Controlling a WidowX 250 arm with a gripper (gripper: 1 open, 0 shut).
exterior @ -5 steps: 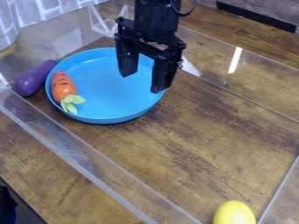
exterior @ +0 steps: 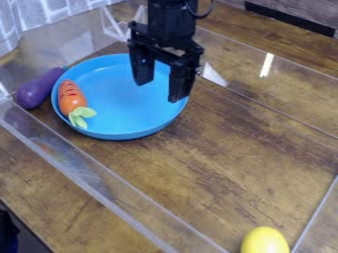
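My black gripper (exterior: pixel 160 77) hangs over the right half of a blue bowl (exterior: pixel 117 122), its two fingers spread apart, open, with nothing visible between them. In the bowl's left part lies an orange toy carrot (exterior: pixel 73 99) with pale green leaves. A purple eggplant (exterior: pixel 36 91) rests just outside the bowl on the left. A yellow oval object (exterior: pixel 264 240) sits at the bottom right, partly near the frame's edge.
The wooden tabletop (exterior: pixel 238 148) is otherwise clear to the right and in front of the bowl. Clear transparent strips or walls run along the left and right sides.
The gripper has shifted slightly to the left over the bowl. The carrot, eggplant, bowl and yellow object have not visibly moved.
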